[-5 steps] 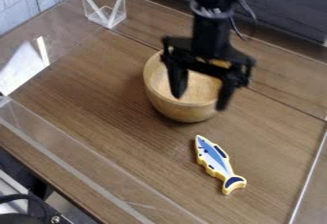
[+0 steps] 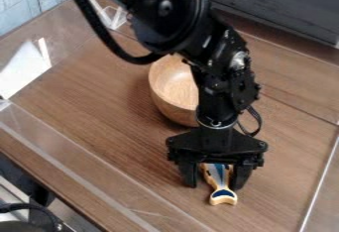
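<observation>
My gripper (image 2: 216, 176) is low over the wooden table, its fingers down on either side of a flat fish-shaped toy (image 2: 221, 192), blue and pale with a yellow-orange edge, whose tail sticks out toward the front. The toy's other end is hidden under the gripper. Whether the fingers touch it I cannot tell.
A wooden bowl (image 2: 172, 93) stands behind the gripper, partly covered by the arm. The left part of the table (image 2: 93, 117) is mostly clear, with a white patch at the left edge. A dark wall or ledge runs along the back.
The arm has come down and forward, from over the bowl onto the fish toy, which it now partly covers.
</observation>
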